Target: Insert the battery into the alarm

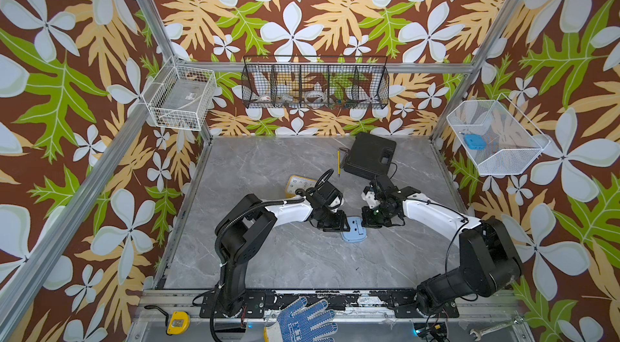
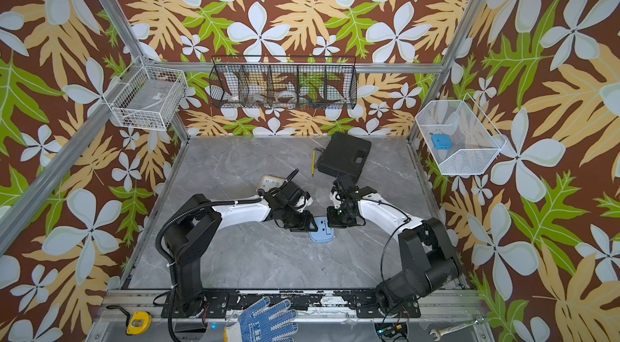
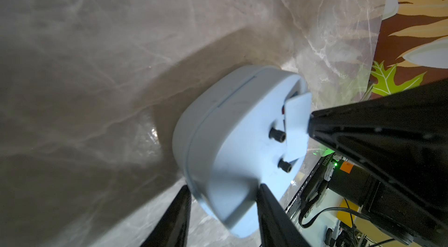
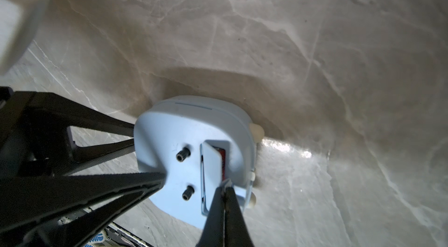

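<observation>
The light-blue alarm (image 1: 354, 233) sits on the grey table between my grippers. My left gripper has its fingers on either side of the alarm's rounded end, part open; whether they grip it is unclear. My right gripper is shut, its tips at the battery compartment's white flap (image 4: 211, 167). The flap stands partly over the opening, where something dark red (image 4: 223, 159) shows inside. Two black posts (image 3: 277, 135) stick up from the alarm's face beside the compartment.
A black case (image 1: 369, 151), a yellow pencil (image 1: 338, 162) and a yellow-edged object (image 1: 298, 183) lie behind the arms. Wire baskets hang on the frame at the back and both sides. The table's front corners are clear.
</observation>
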